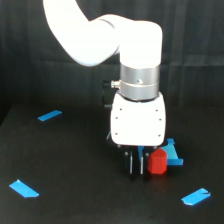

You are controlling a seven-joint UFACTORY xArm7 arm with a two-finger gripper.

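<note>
My white gripper (137, 160) hangs low over the black table, its fingers pointing down just left of a red block (158, 162). A blue piece (171, 150) sits behind the red block, partly hidden by the gripper. Whether anything is between the fingers is hard to tell.
Blue tape strips lie on the table at the upper left (49, 115), lower left (24, 189) and lower right (196, 197). The left and front of the table are otherwise clear.
</note>
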